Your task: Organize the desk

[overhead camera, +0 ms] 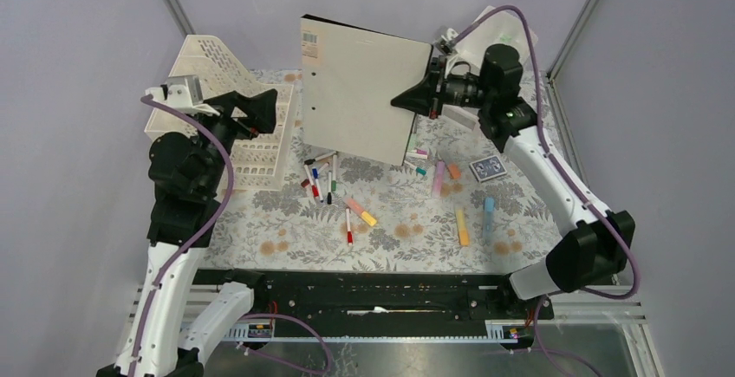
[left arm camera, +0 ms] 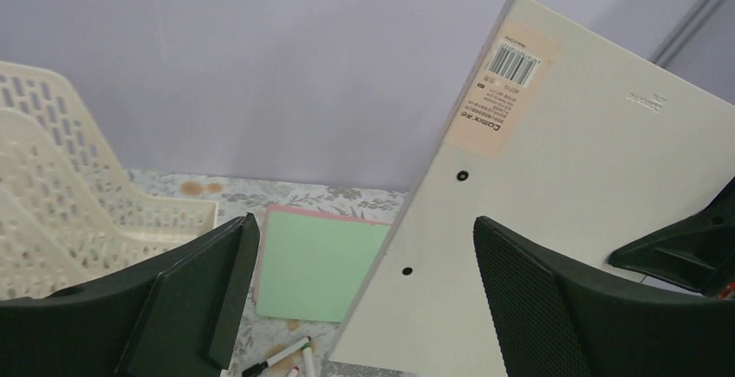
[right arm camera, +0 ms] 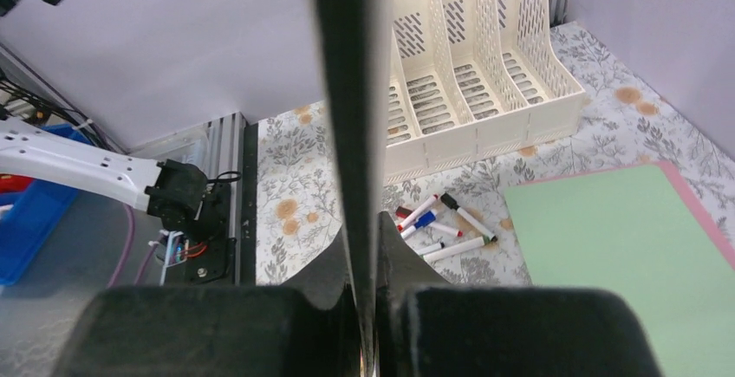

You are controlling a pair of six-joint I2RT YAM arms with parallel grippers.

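A cream folder (overhead camera: pixel 355 91) with a barcode label is held aloft over the desk, my right gripper (overhead camera: pixel 407 101) shut on its right side; in the right wrist view it appears edge-on. My left gripper (overhead camera: pixel 264 115) hangs open and empty over the cream slotted rack (overhead camera: pixel 260 169), apart from the folder. Loose markers (overhead camera: pixel 329 182) lie below the folder. A green sheet with a pink edge (left arm camera: pixel 321 264) lies flat behind them, mostly hidden in the top view.
A translucent white container (overhead camera: pixel 498 35) stands at back right, partly behind the right arm. A card box (overhead camera: pixel 488 168) and several coloured bars (overhead camera: pixel 463 225) lie on the right half. The front of the desk is mostly clear.
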